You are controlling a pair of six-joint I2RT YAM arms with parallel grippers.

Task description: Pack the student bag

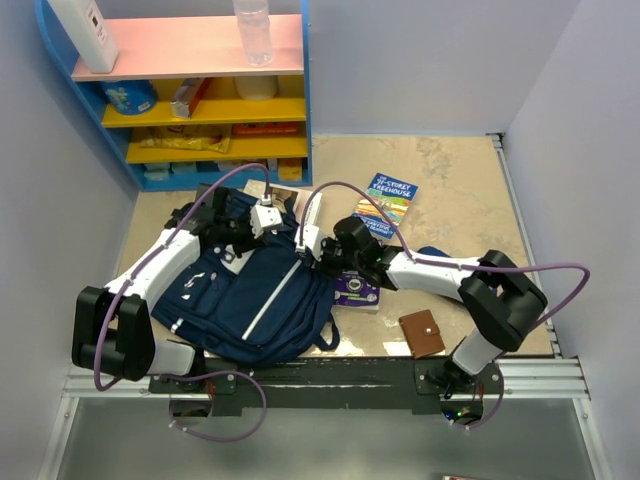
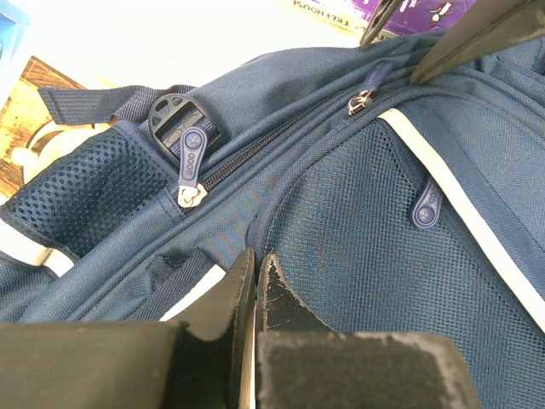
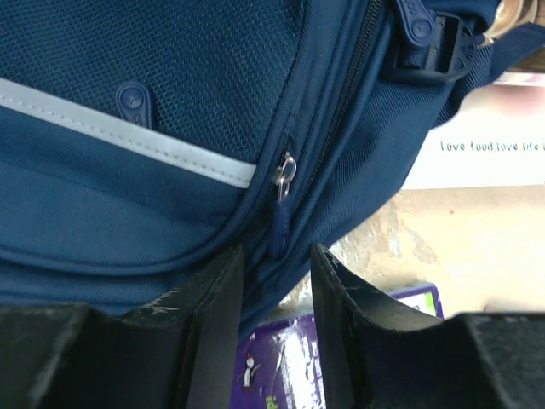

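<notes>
The navy student bag [image 1: 235, 305] lies flat on the left of the table, its main zipper running along its upper right side. My left gripper is shut at the bag's cloth; a fabric ridge runs up to its tips, and whether cloth is pinched cannot be told. My right gripper stands open at the bag's right edge, with a dark blue zipper pull [image 3: 281, 226] between its fingertips, not gripped. Another pull [image 2: 192, 158] sits farther along the zipper, beside a black buckle [image 2: 180, 123].
A purple book [image 1: 356, 290] lies against the bag's right side, partly under the right arm. A treehouse book [image 1: 388, 203], a brown wallet [image 1: 421, 333] and a dark blue item [image 1: 440, 275] lie to the right. Behind the bag stands a shelf [image 1: 205, 93].
</notes>
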